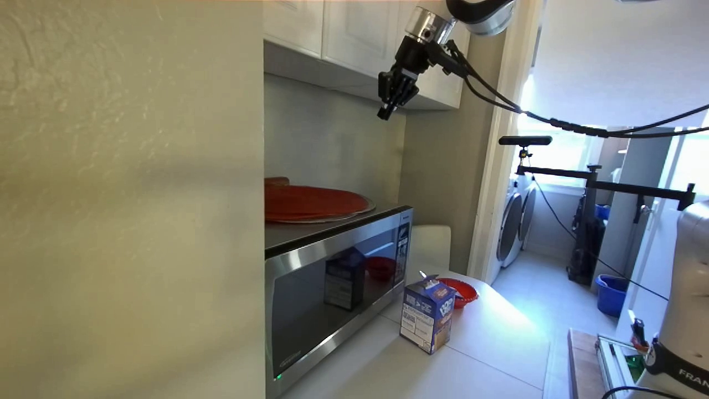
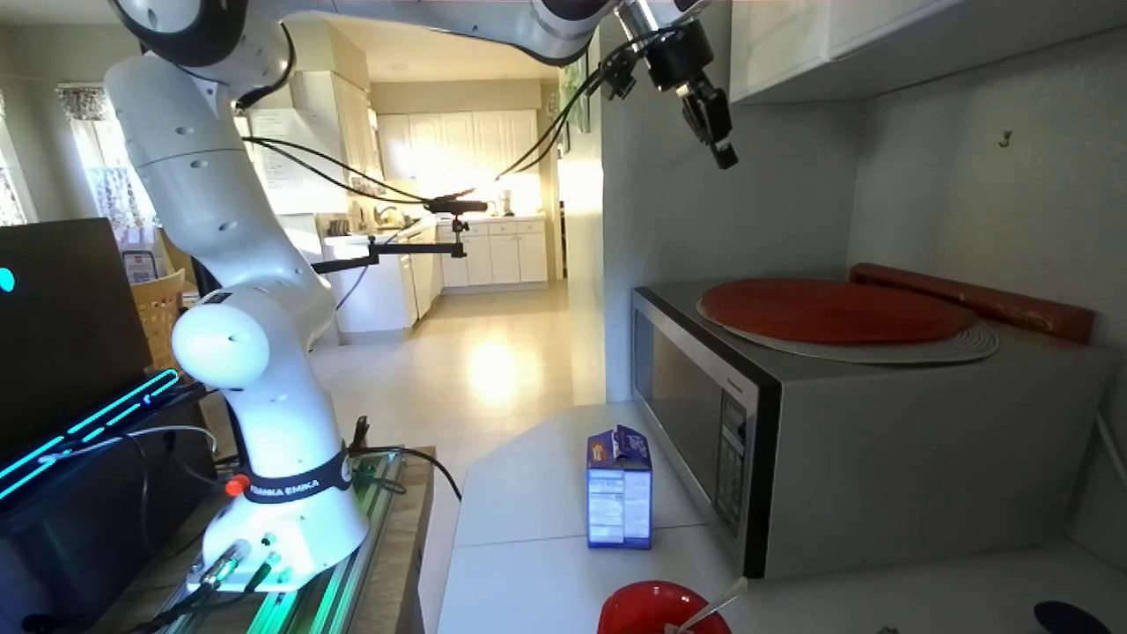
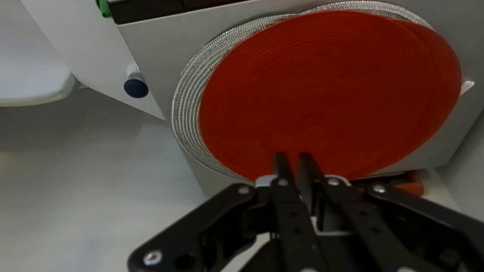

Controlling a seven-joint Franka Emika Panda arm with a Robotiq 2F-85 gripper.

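High above the counter, my gripper [image 1: 385,113] points down in exterior view 1, clear of everything below it. Exterior view 2 has the gripper [image 2: 725,157] in front of the wall cabinets, higher than the microwave. A narrow gap separates the two fingers of the gripper in the wrist view, and nothing shows between them. Behind them lie red round placemats [image 3: 326,90] on a silvery mat [image 3: 188,104], on top of the microwave [image 2: 919,444]. A blue and purple food box [image 2: 620,491] stands upright on the counter before the microwave door.
A red bowl [image 2: 650,608] with a utensil in it sits near the box. Overhead, white cabinets [image 2: 898,47] limit the room. A long red-brown object [image 2: 972,301] lies along the microwave's back. Bare counter [image 2: 518,497] is free beside the box.
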